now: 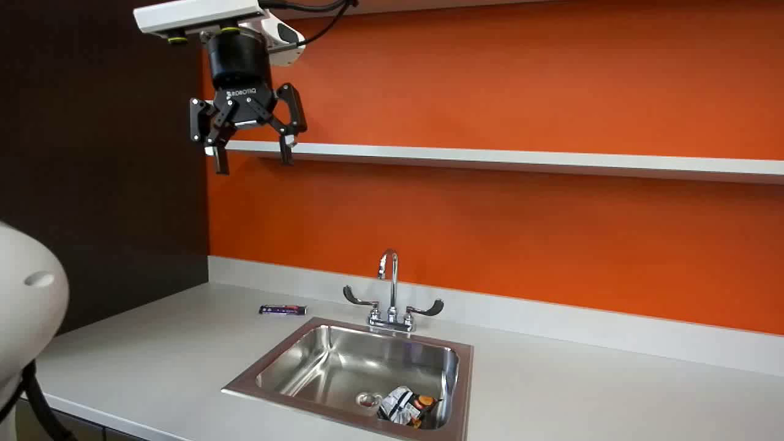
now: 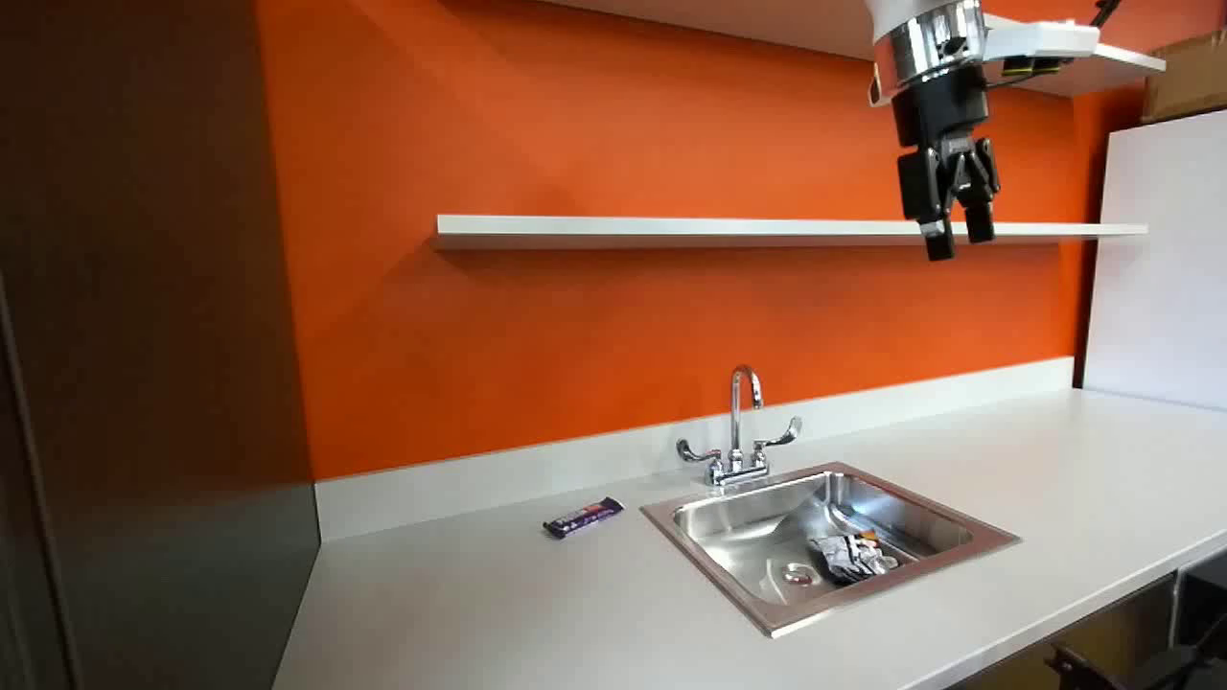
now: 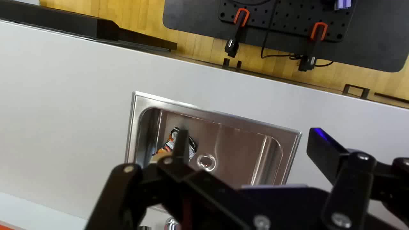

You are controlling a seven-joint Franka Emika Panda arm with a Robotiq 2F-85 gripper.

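Note:
High above the counter, my gripper [image 1: 253,163] hangs pointing down, its fingers spread wide and open with nothing between them. A crumpled black, white and orange snack bag [image 1: 406,407] lies in the right part of the steel sink [image 1: 283,399], near the drain. In the wrist view one finger partly covers the bag [image 3: 192,149]. On the counter left of the sink lies a flat purple bar-shaped packet [image 2: 583,517], well below my gripper and apart from it.
A chrome faucet [image 1: 393,290] with two lever handles rises behind the sink. Above it a white shelf [image 2: 690,226] runs along the orange wall. The light counter [image 1: 603,397] is bare right of the sink. A dark panel [image 2: 138,345] closes off the left end.

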